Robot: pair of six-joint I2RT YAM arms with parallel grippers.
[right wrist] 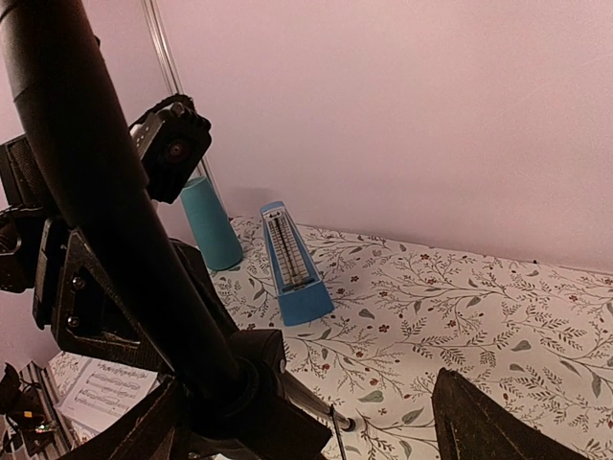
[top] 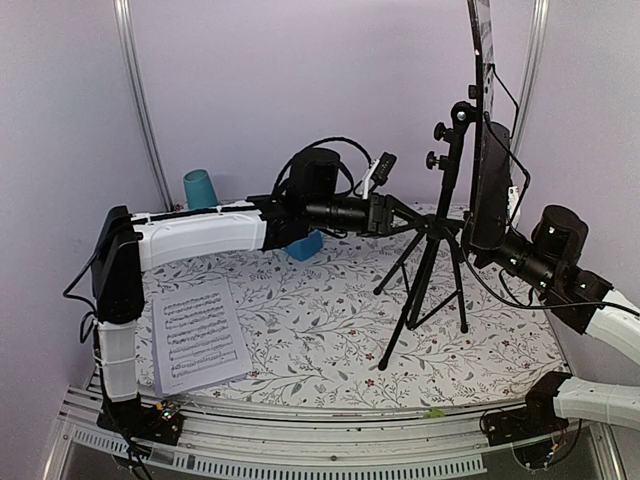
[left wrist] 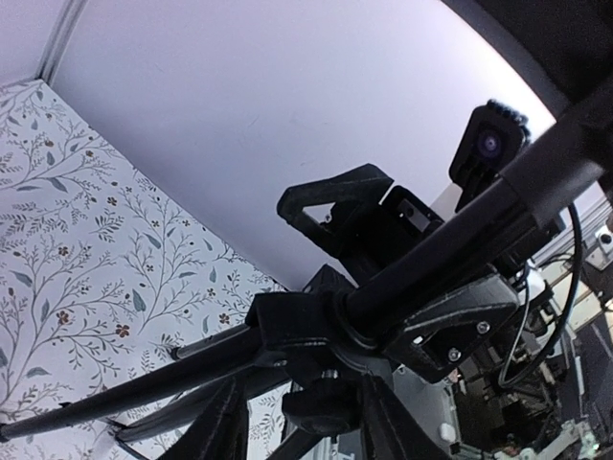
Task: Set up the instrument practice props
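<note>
The black music stand (top: 452, 170) stands upright on spread tripod legs at the right of the table. Its dark desk shows nearly edge-on at the top. My left gripper (top: 420, 222) reaches in from the left at the collar where the legs meet. In the left wrist view, a round knob (left wrist: 321, 407) under that collar sits between the fingers, and the gripper is closed in on it. From the right comes my right gripper, open beside the stand's pole (right wrist: 124, 192); in the top view the stand's hanging dark part hides its tips.
Sheet music (top: 200, 335) lies flat at the table's front left. A teal cup (right wrist: 211, 225) and a blue metronome (right wrist: 299, 273) stand toward the back left. Clear table lies around the middle; thin cables hang by the stand.
</note>
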